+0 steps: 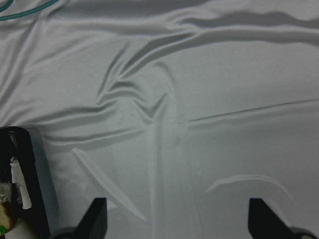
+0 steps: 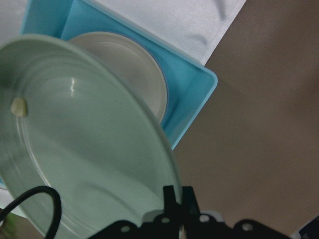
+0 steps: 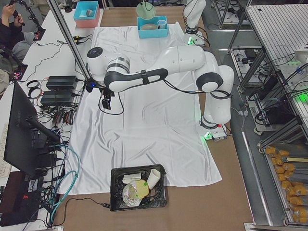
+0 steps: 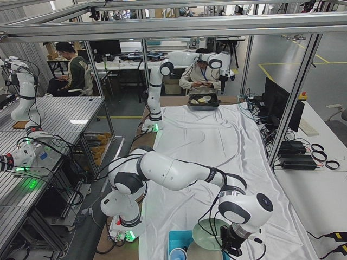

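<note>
A pale green plate [image 2: 89,134] is held tilted by my right gripper, shut on its rim, over a blue bin [image 2: 194,99] that holds a white plate [image 2: 129,64] and, in the camera views, a light blue cup [image 4: 178,254]. A small pale scrap [image 2: 19,106] clings to the green plate. My left gripper hangs open and empty above the white cloth [image 1: 199,74], its two fingers apart at the bottom of the left wrist view.
A black lined bin [image 3: 137,202] with foil and rolled scraps stands at the other end of the cloth. A monitor [image 3: 21,134], cables and a metal post line one side. The middle of the cloth is clear.
</note>
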